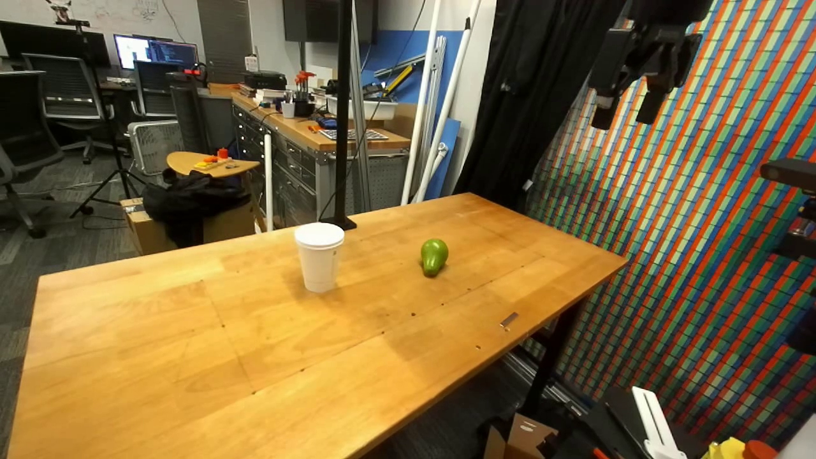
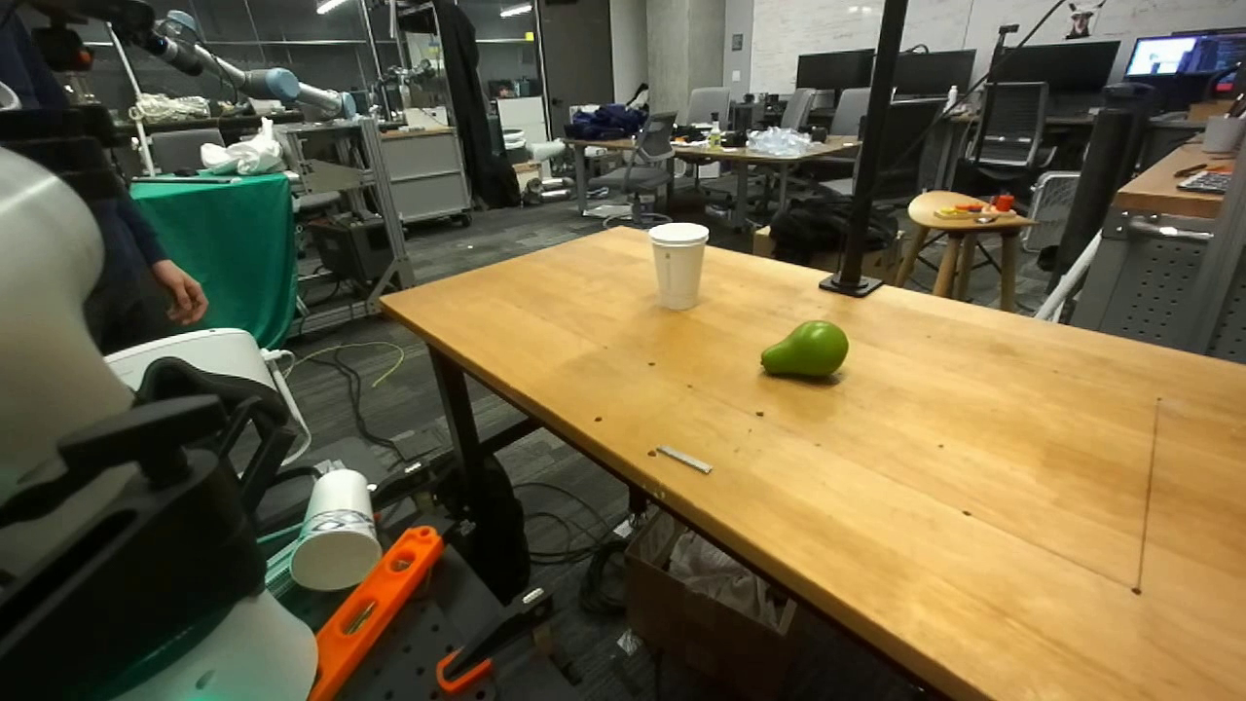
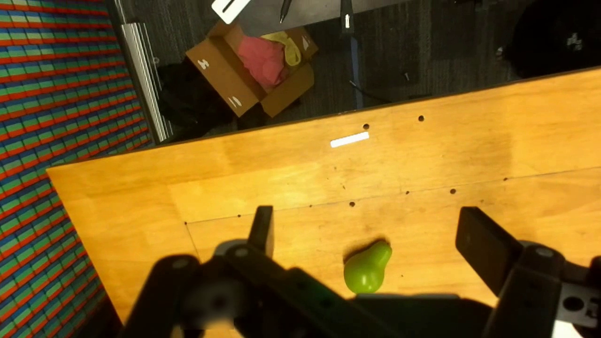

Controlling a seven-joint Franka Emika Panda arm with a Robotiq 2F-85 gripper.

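Note:
A green pear point(image 1: 434, 257) lies on its side on the wooden table point(image 1: 229, 336). Left of it in the first exterior view, a white lidded paper cup point(image 1: 319, 259) stands upright, apart from the pear. High above the table's right end hangs my gripper point(image 1: 625, 122), well clear of the tabletop. From the wrist view, the gripper's point(image 3: 366, 231) two fingers are spread wide with nothing held between them; the pear point(image 3: 367, 267) appears far below, in the gap. Only a small part of the cup shows in the wrist view, at the bottom right, and the second exterior view does not show the gripper.
A small metal strip point(image 2: 684, 460) lies near the table's edge. By the far edge stands a black post point(image 2: 864, 152). An open cardboard box point(image 3: 248, 73) sits on the floor below. Most of the tabletop is bare.

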